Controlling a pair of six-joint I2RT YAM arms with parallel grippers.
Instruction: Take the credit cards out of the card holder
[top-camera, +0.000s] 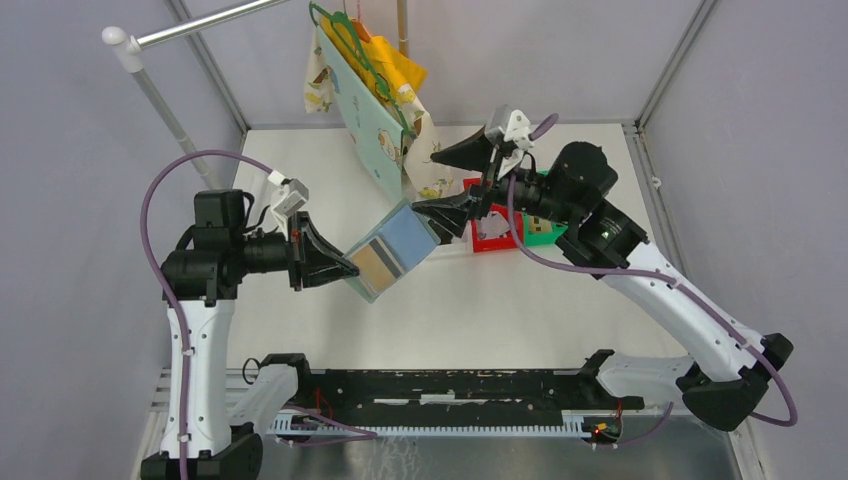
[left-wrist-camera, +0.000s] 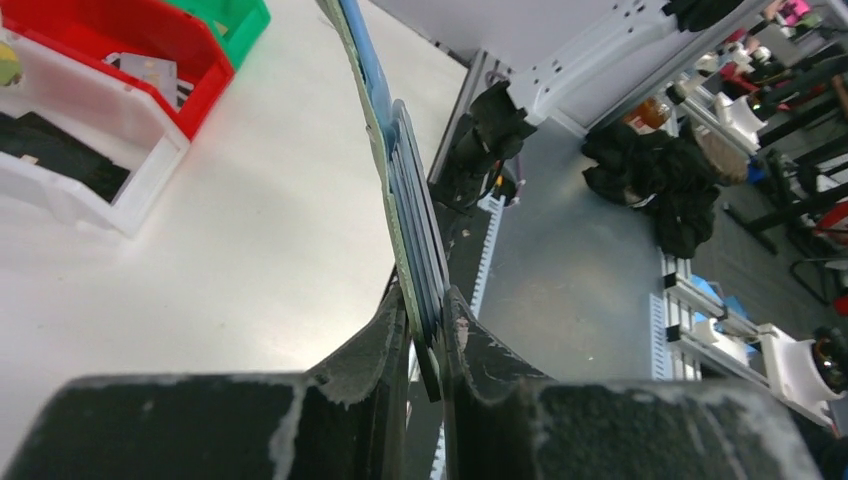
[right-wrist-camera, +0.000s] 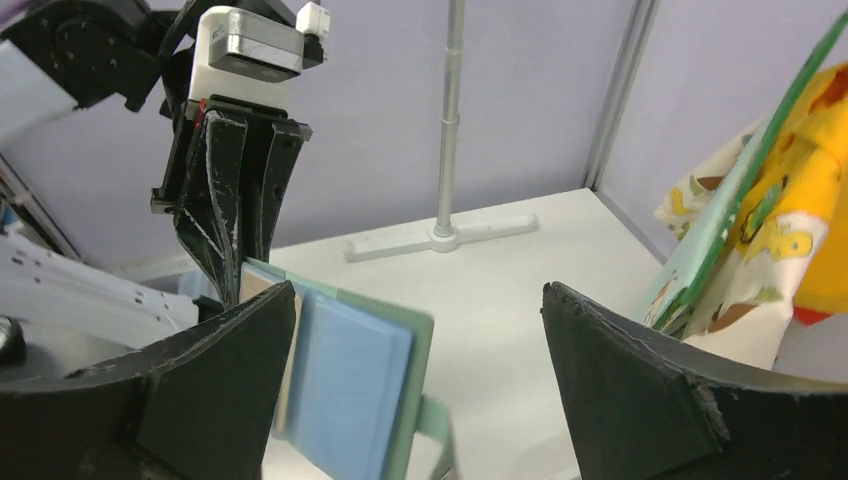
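The card holder (top-camera: 400, 242), pale green with blue and tan cards, hangs in the air over the table, tilted, with my left gripper (top-camera: 345, 268) shut on one end. The left wrist view shows it edge-on (left-wrist-camera: 408, 220) between the left fingertips. My right gripper (top-camera: 445, 185) stands open just beyond the holder's upper right end. In the right wrist view the holder (right-wrist-camera: 355, 375) lies below and left, between the open fingers, which appear apart from it, with nothing visibly gripped.
Red (top-camera: 493, 232) and green (top-camera: 540, 234) bins sit at the back right, with a white bin (left-wrist-camera: 145, 190) beside the red one. Hanging cloths (top-camera: 370, 120) are at the back centre. The front of the table (top-camera: 430, 330) is clear.
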